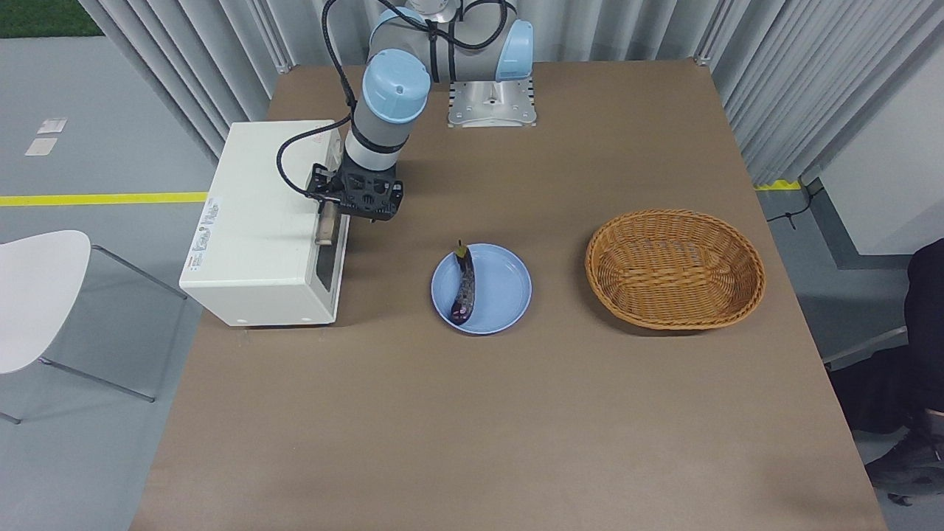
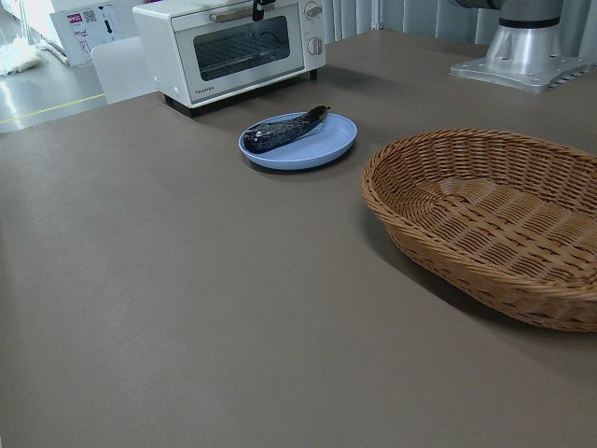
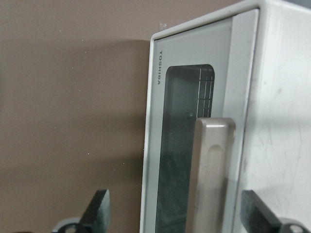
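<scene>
My gripper is open, its two dark fingers spread either side of the light handle (image 3: 206, 170) of the white Toshiba toaster oven (image 1: 252, 212), nothing visibly gripped. In the front view it hangs over the oven's door side; the oven door with its glass window (image 3: 180, 111) looks closed. In the left view the oven (image 2: 175, 26) stands behind the blue plate (image 2: 326, 149), on which lies a dark eggplant (image 1: 462, 292), its green stem toward the back.
A woven basket (image 1: 674, 270) stands right of the plate. The front of the brown table (image 1: 504, 425) is clear. A white chair (image 1: 35, 292) is off the left edge; a person's legs show at the right edge.
</scene>
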